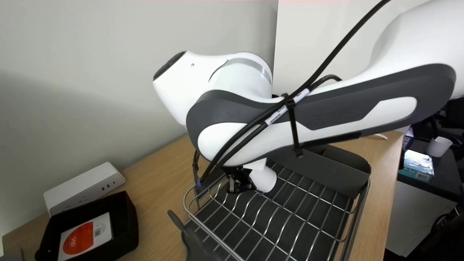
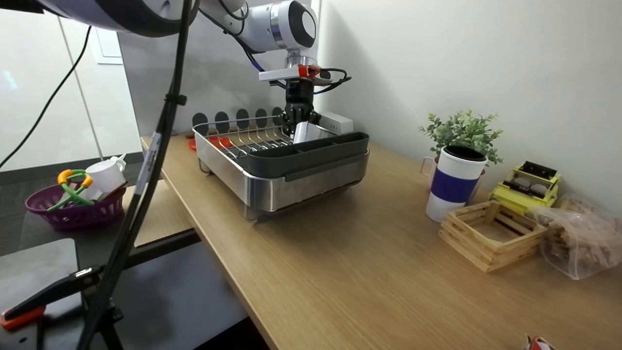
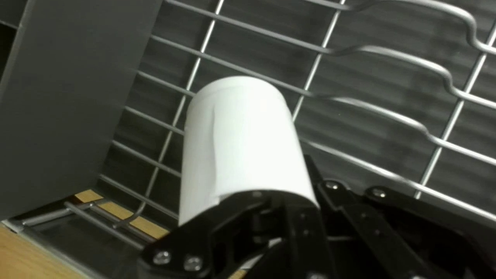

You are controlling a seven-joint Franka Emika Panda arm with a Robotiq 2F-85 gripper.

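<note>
A plain white cylindrical cup is tilted over at the wire dish rack, near its back corner. In the wrist view the cup points its closed-looking end away from me; its near end is hidden by my black fingers. My gripper is low over the rack, right against the cup's near end. Its fingers look shut; whether the cup's thin rim lies between them is hidden. From the other side, only a white strip of the cup shows below the gripper.
A dark grey utensil holder lines one side of the rack. Close by are a black bin and a white power strip. A tumbler and wooden crate stand farther off. Most rack wires are bare.
</note>
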